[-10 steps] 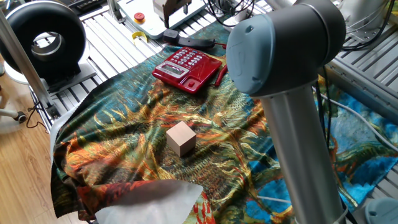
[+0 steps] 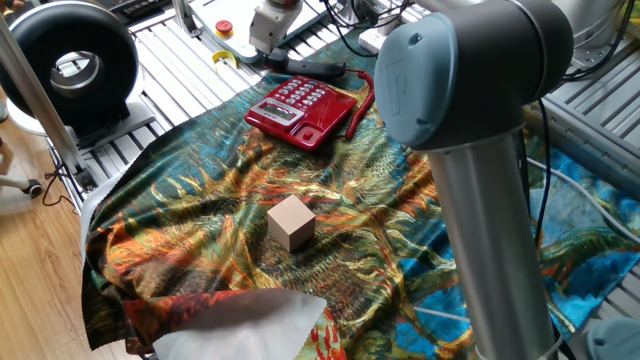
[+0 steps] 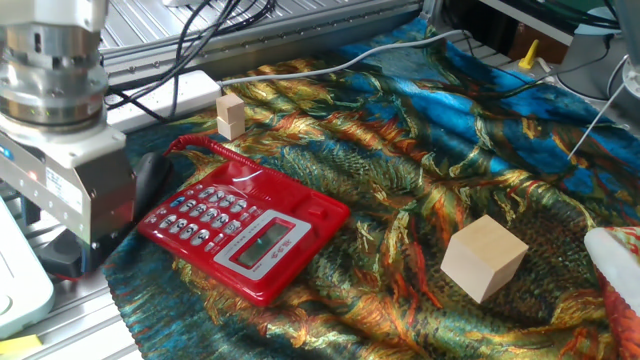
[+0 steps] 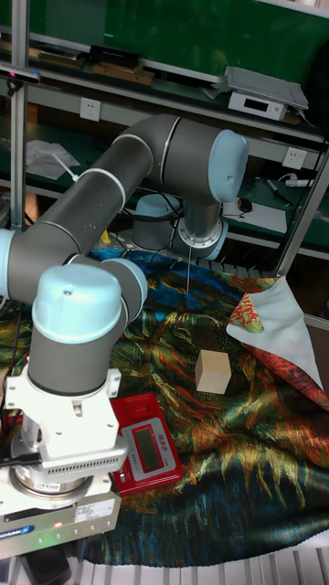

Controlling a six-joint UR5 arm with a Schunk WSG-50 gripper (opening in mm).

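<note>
A red push-button telephone (image 2: 301, 111) lies on the patterned cloth. Its black handset (image 2: 312, 69) is off the cradle, lying beside the phone at the cloth's edge, with the coiled red cord (image 2: 361, 107) running from it. My gripper (image 3: 95, 235) points down at the handset (image 3: 152, 180), low over its middle part in exterior view 2 and hiding that stretch. The fingertips are too hidden to show whether they touch or hold it. In exterior view 3, the gripper body (image 4: 58, 516) is at the lower left, with the phone (image 4: 146, 443) to its right.
A wooden cube (image 2: 291, 223) sits on the wrinkled cloth (image 2: 200, 230), clear of the phone. Two small stacked blocks (image 3: 231, 117) stand behind the phone near a white power strip (image 3: 165, 102) and cables. A red emergency button (image 2: 224, 28) is beyond the gripper.
My gripper has come down to the handset from above. The arm's elbow has shifted right in exterior view 1, showing more cord. Phone and cube have stayed put.
</note>
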